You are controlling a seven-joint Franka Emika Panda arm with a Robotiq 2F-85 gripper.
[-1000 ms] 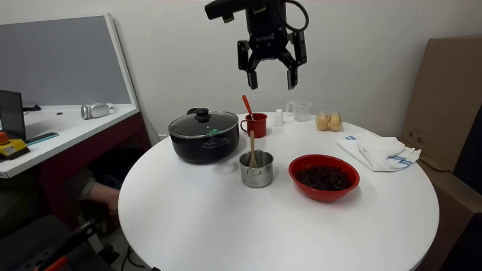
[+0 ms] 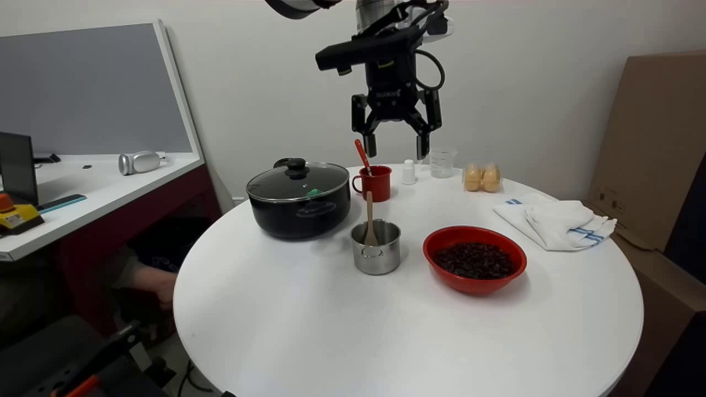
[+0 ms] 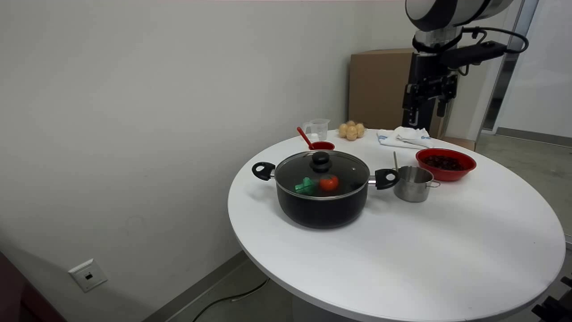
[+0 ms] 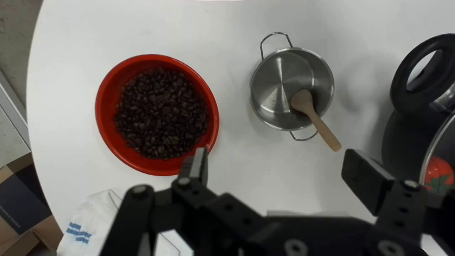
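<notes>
My gripper [image 2: 397, 146] hangs open above the table, with nothing between its fingers. In the wrist view, a small steel pot [image 4: 277, 81] with two wire handles lies ahead of the fingers, and a wooden spoon [image 4: 326, 132] leans in it with its handle over the rim. To its left is a red bowl [image 4: 106, 102] of dark beans [image 4: 162, 115]; one fingertip overlaps its rim in that view, though the gripper is well above. A black pot [image 3: 321, 212] with a glass lid stands beside the steel pot; a tomato [image 3: 329, 183] and something green [image 3: 305, 186] show through the lid.
Behind stand a red mug [image 2: 378, 187] with a red-handled utensil [image 2: 362, 155], a white shaker [image 2: 408, 173], a clear measuring cup [image 2: 442, 163] and a pack of round tan items [image 2: 481, 178]. A white towel [image 2: 556, 225] lies right. The table's front is clear.
The arm has come down toward the table, its open gripper now lower and turned slightly. The objects on the table have not moved.
</notes>
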